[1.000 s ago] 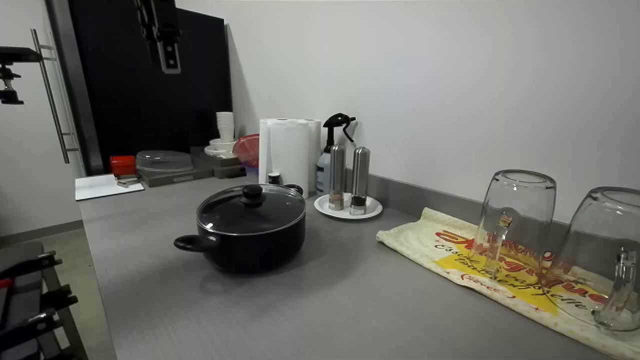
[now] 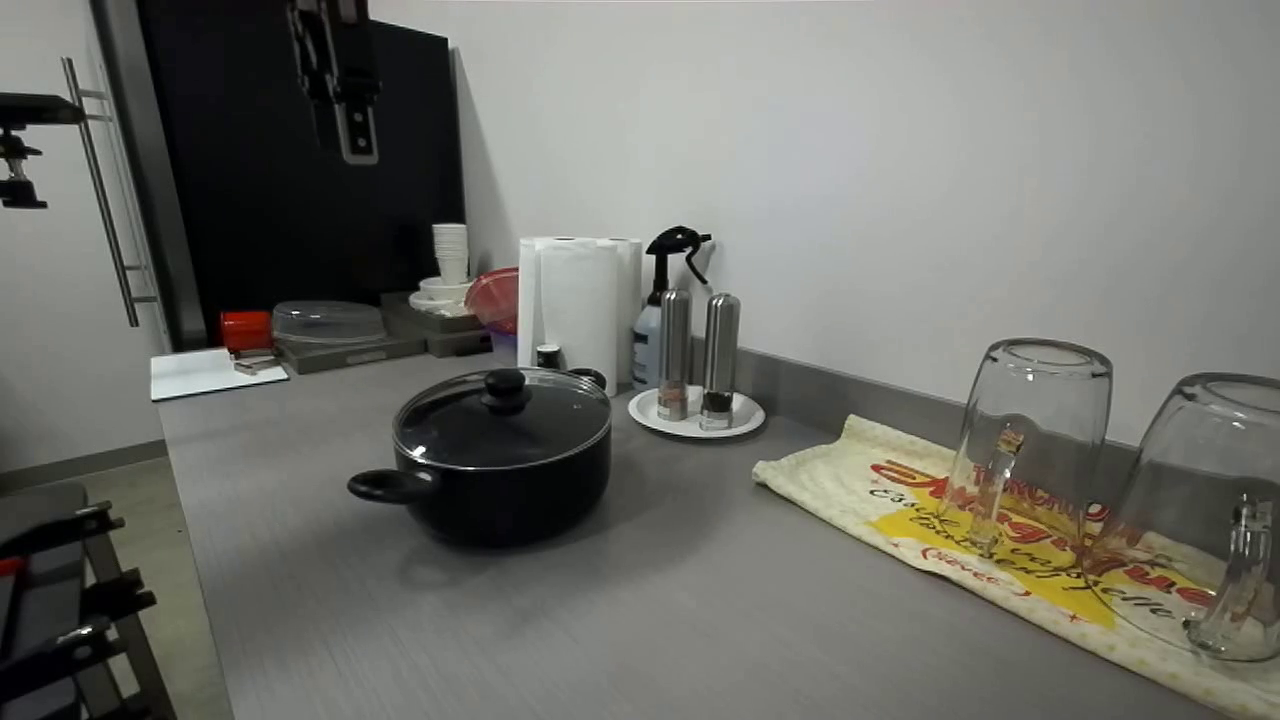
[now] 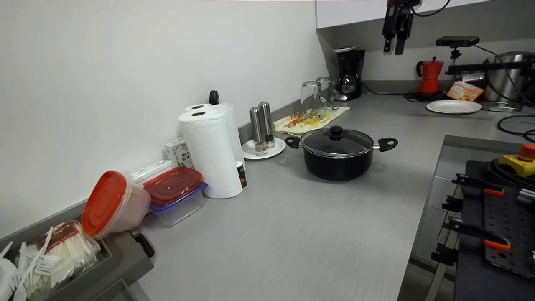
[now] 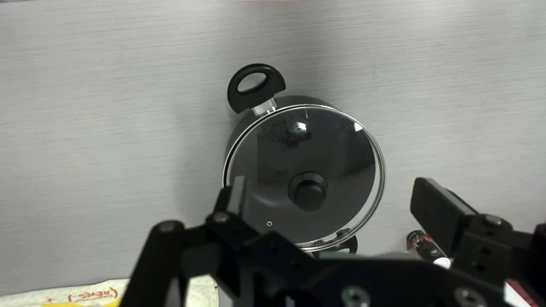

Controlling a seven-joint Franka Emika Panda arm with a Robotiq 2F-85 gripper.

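Note:
A black two-handled pot stands upright on the grey counter, covered by a glass lid with a round black knob. High above the counter hangs my gripper, well clear of the pot. From the wrist, the gripper is open, its fingers wide apart with nothing held between them. The lid's knob appears in the gap between the fingers, far below. One pot handle shows fully there; the other is partly covered by the gripper body.
Behind the pot, two mills stand on a white plate beside paper towels. Upside-down glass mugs rest on a printed cloth. Plastic containers and a cutlery tray line the wall. The counter's front is bare.
In exterior view 1 my gripper has shifted slightly right and down. The pot, its lid and everything on the counter are unmoved.

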